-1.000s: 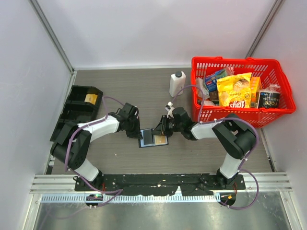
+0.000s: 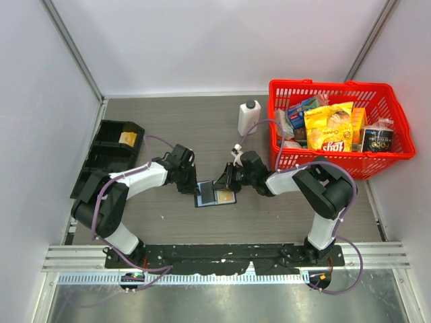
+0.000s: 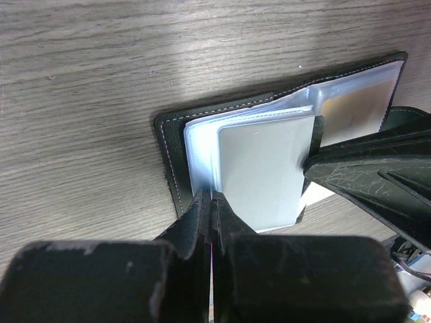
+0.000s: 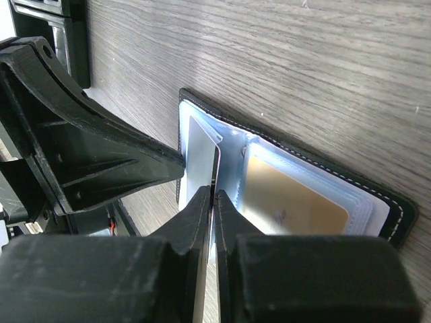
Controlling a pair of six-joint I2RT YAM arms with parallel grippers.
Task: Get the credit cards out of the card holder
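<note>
The card holder [image 2: 215,204] lies spread on the table between both arms, with a dark stitched edge and clear sleeves. A grey card [image 3: 266,168] stands out in its middle, and a tan card [image 4: 289,198] lies under clear plastic on the right side. My left gripper is shut at the holder's left part, its tips against the clear sleeve's edge; nothing plainly shows between them. My right gripper has its fingertips close together at the raised edge of the grey card; whether they pinch it, I cannot tell.
A red basket [image 2: 343,156] full of packets fills the back right. Behind the holder stands a white bottle [image 2: 248,120]. At the left is a black tray [image 2: 111,145] with a yellowish item. The table is bare in front of the holder.
Both arms and the card holder look practically the same in the top view as before. Any finger motion is too small to see there.
</note>
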